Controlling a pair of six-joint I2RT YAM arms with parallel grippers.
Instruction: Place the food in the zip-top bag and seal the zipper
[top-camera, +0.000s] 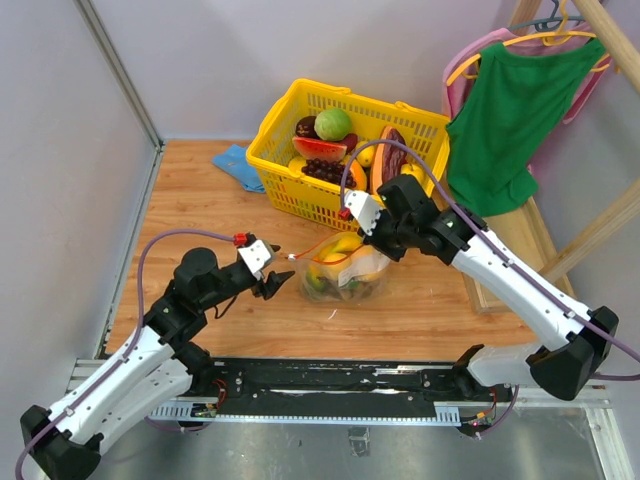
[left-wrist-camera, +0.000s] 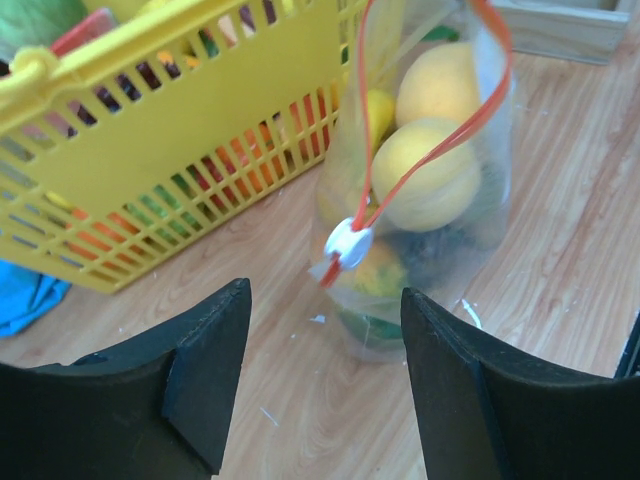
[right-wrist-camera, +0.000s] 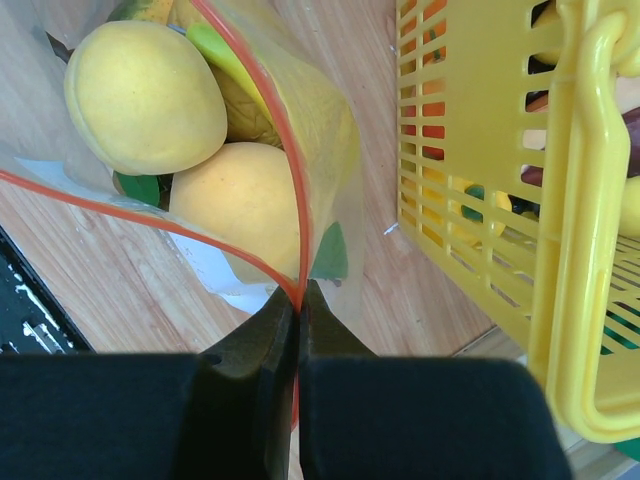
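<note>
A clear zip top bag (top-camera: 340, 283) stands on the table with its red-edged mouth spread open and several pieces of yellow and green food inside. Two round yellow fruits (right-wrist-camera: 147, 98) lie near the top of it. My right gripper is shut on the corner of the bag's rim, the thin red edge running between its fingertips. A white slider (left-wrist-camera: 349, 243) sits at the bag's other, left-hand corner. My left gripper is open, its fingers apart with nothing between them, a short way to the left of that slider.
Behind the bag stands a yellow basket (top-camera: 290, 197) full of fruit and vegetables, close to my right arm. A blue cloth (top-camera: 238, 168) lies to its left. Clothes hang from a wooden rack at the right, with a green top (top-camera: 515, 125) in front. Table left of the bag is clear.
</note>
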